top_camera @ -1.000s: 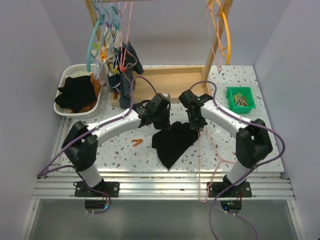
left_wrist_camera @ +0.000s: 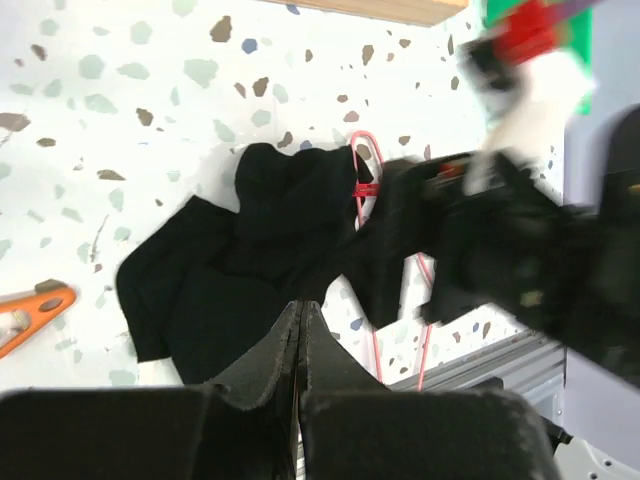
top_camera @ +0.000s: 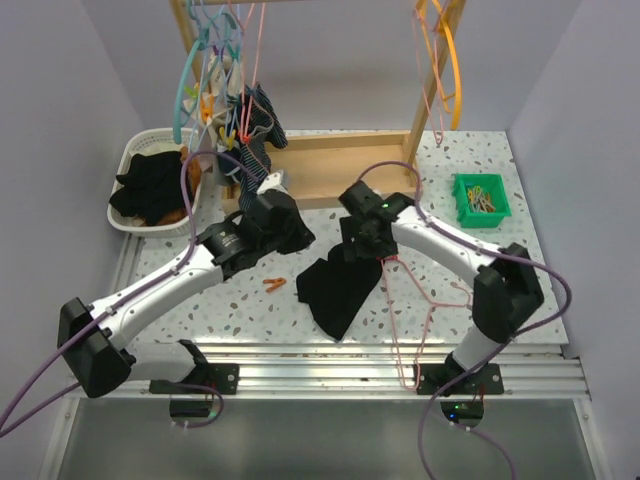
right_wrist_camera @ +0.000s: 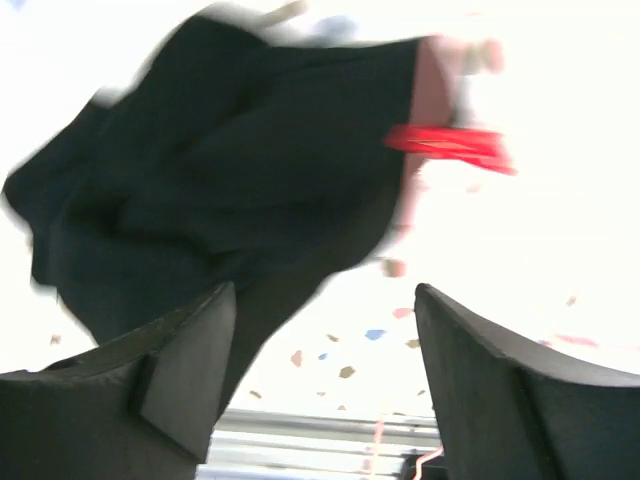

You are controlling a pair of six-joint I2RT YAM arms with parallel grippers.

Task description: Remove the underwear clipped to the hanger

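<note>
The black underwear (top_camera: 338,292) lies spread on the speckled table. Its right edge borders the pink hanger (top_camera: 429,318) at a red clip (right_wrist_camera: 455,147); whether the clip still grips the cloth, I cannot tell. Just up and left of the garment is my left gripper (top_camera: 305,241), its fingers pressed together with nothing showing between them. My right gripper is above the cloth's right side, fingers well apart, one finger (right_wrist_camera: 190,370) over the underwear. In the left wrist view the blurred right arm covers part of the hanger.
An orange clip (top_camera: 275,284) lies left of the underwear. A white basket (top_camera: 130,226) holds dark clothes at the back left, and a green box (top_camera: 463,203) of clips stands back right. Laundry hangs from the wooden rack (top_camera: 430,95) at upper left.
My left gripper has drawn back leftward from the underwear, which shifted slightly left. The right arm swung left; the hanger's bar moved a little.
</note>
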